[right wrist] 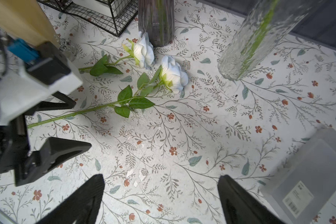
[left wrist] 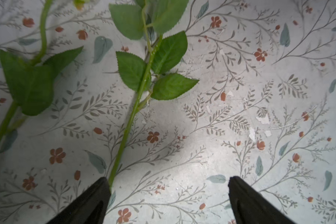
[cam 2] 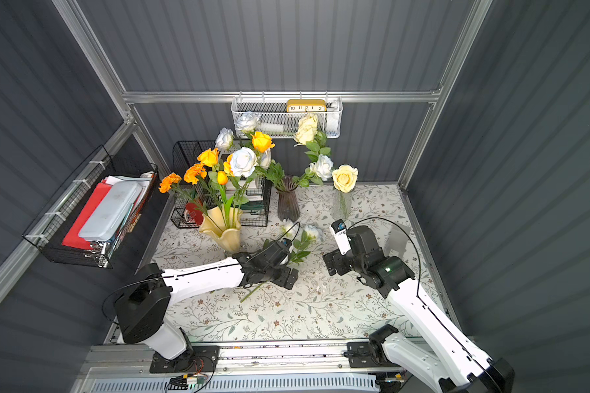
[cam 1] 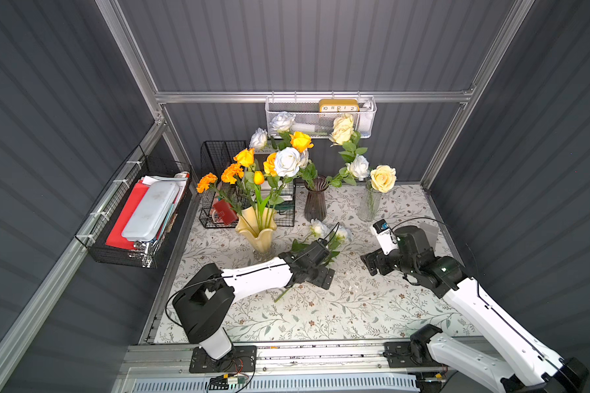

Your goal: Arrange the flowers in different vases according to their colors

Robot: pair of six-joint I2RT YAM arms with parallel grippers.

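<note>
Two white roses lie on the table; in the right wrist view, one bloom (right wrist: 173, 74) sits in front of the other bloom (right wrist: 143, 51). Over their stems hangs my left gripper (cam 1: 327, 278), open and empty; the left wrist view shows the nearer rose's stem (left wrist: 127, 128) beside its left finger. My right gripper (cam 1: 373, 263) is open above bare table to the right. Orange and yellow flowers fill the cream vase (cam 1: 259, 232). The dark ribbed vase (cam 1: 315, 204) bears mostly white roses. A pale yellow rose (cam 1: 383, 178) stands in the clear vase (cam 1: 368, 205).
A black wire basket (cam 2: 255, 213) stands behind the cream vase. A clear plastic box (right wrist: 306, 179) lies at the table's right side. The front centre of the table is free.
</note>
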